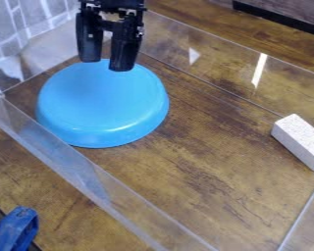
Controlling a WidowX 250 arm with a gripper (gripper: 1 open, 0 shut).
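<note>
My black gripper (106,51) hangs at the top left over the back part of a round blue dome-like object (102,108), its two fingers apart with nothing visible between them. The blue object rests on a wooden floor (212,167) behind clear plastic walls.
A white block (300,141) lies at the right. A blue item (13,229) is at the bottom left, outside the clear wall. A pale draped cloth hangs at the back left. The wooden floor between the blue dome and the white block is clear.
</note>
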